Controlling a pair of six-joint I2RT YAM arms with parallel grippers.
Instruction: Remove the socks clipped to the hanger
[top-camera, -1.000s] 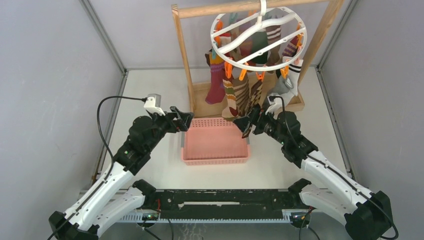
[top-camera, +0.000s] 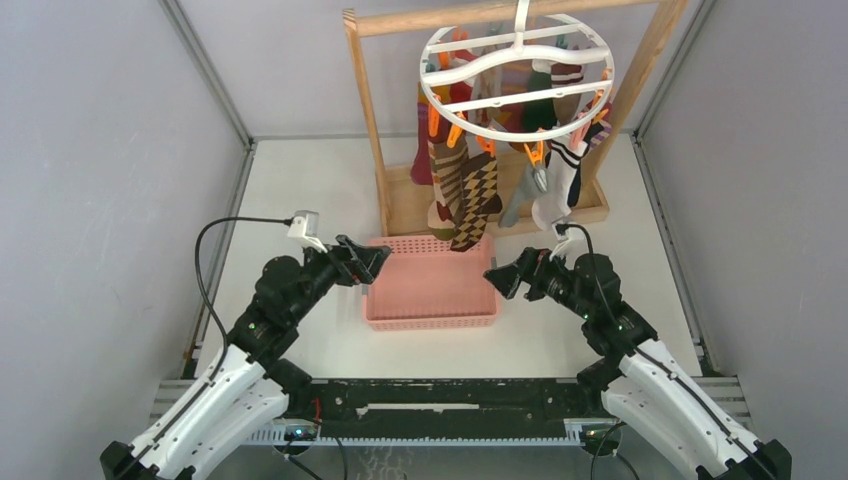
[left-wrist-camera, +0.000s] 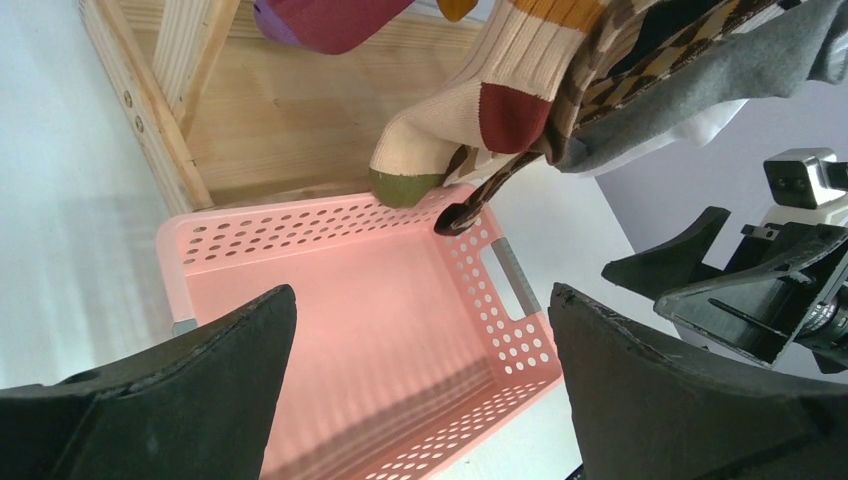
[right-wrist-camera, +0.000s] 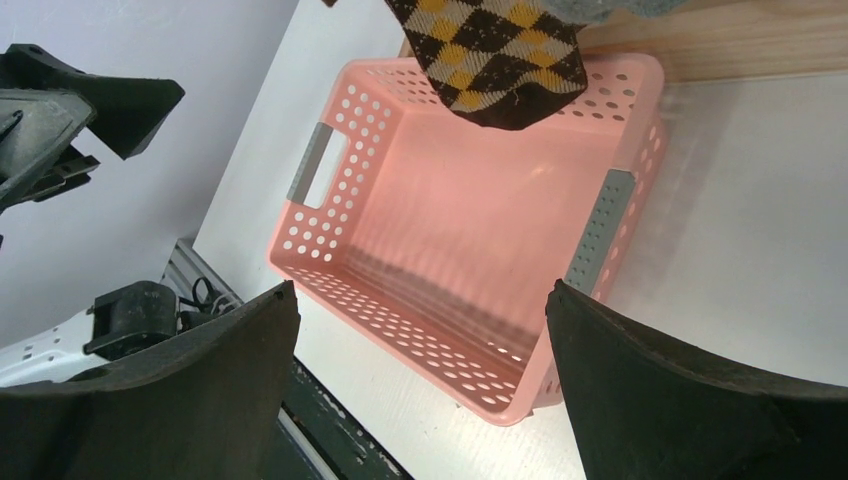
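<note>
Socks hang from orange and other clips on a round white hanger (top-camera: 515, 136) under a wooden frame. A checked sock (top-camera: 475, 200) dangles over the back edge of a pink basket (top-camera: 430, 280), as does a striped one (left-wrist-camera: 500, 70). My left gripper (top-camera: 375, 260) is open above the basket's left side, nothing between its fingers; in the left wrist view the socks are ahead of it. My right gripper (top-camera: 497, 280) is open at the basket's right side, also empty, with the checked sock (right-wrist-camera: 490, 70) ahead in the right wrist view.
The wooden stand's base (top-camera: 400, 200) is behind the basket, whose floor is bare. The white table (top-camera: 300, 180) is clear on both sides. Grey walls enclose the area left, right and behind.
Both arms have drawn back toward the front, the right gripper moving down and away from the socks. The hanger has turned, and the checked sock has swung back to the left.
</note>
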